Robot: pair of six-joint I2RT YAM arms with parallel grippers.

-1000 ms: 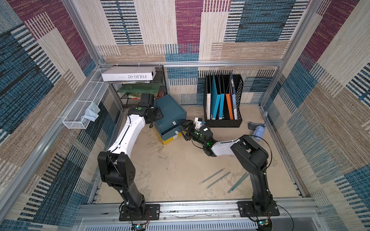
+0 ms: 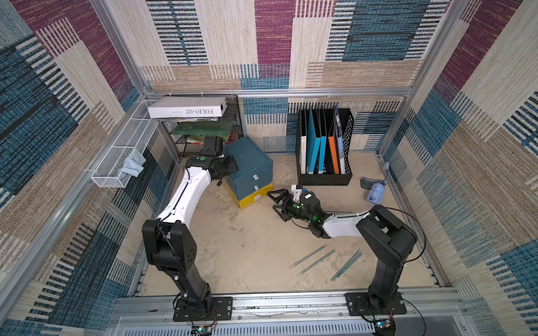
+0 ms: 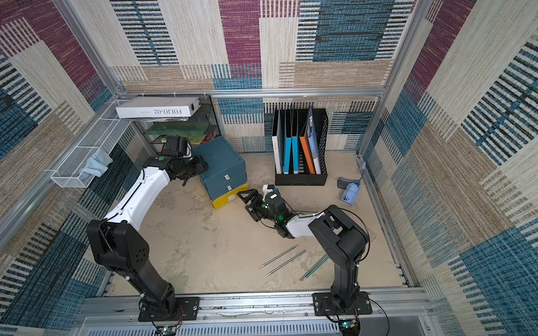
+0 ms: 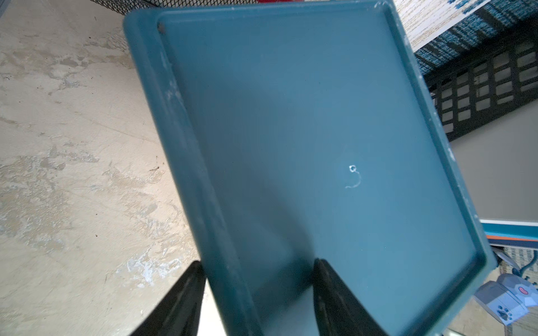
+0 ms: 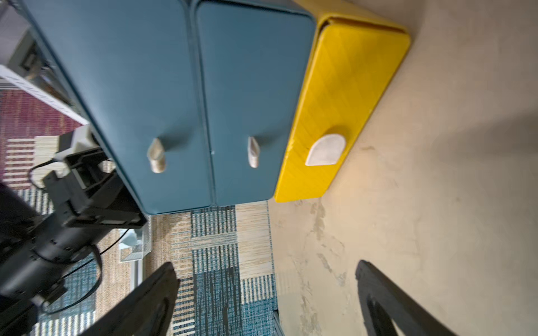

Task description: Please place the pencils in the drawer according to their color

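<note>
The drawer box has two blue drawers (image 5: pixel 246 78) above a yellow one (image 5: pixel 353 72), all shut, each with a small knob or tab. My left gripper is open over the box's blue top (image 4: pixel 313 123), its fingertips close to one edge. My right gripper is open with nothing between its fingers, a little to the front right of the box in the top views. Several teal-grey pencils (image 2: pixel 315 261) lie on the table at the front right.
A black file holder (image 2: pixel 324 178) with folders stands at the back right, near a blue pouch (image 2: pixel 375 192). A mesh shelf with a folio (image 2: pixel 185 107) is at back left; a white wire basket (image 2: pixel 112 173) hangs left. The front middle is clear.
The partly open blue drawer of a second ago is now shut. My right gripper has moved away from the box, rightward and toward the front. My left arm is nearly still.
</note>
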